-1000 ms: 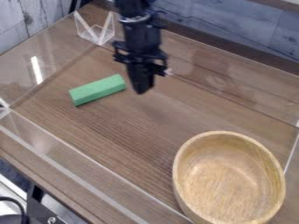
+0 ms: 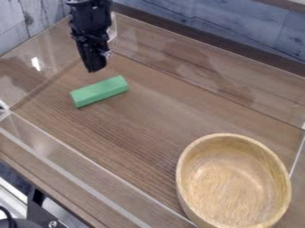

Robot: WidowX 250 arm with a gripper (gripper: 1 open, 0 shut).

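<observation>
The dark gripper (image 2: 95, 55) is at the upper left of the camera view, low over the wooden table, behind a green block (image 2: 99, 91) and apart from it. Whether its fingers are open or shut is too small to tell. The green block lies flat at a slant on the left part of the table. A large pale round bowl (image 2: 233, 183) sits at the lower right.
The middle and upper right of the wooden table (image 2: 202, 89) are clear. Table edges run along the left and top of the view, with a light wall at the upper left corner.
The gripper has moved left from the upper middle to the upper left, behind the green block. The green block and the bowl have stayed in about the same places.
</observation>
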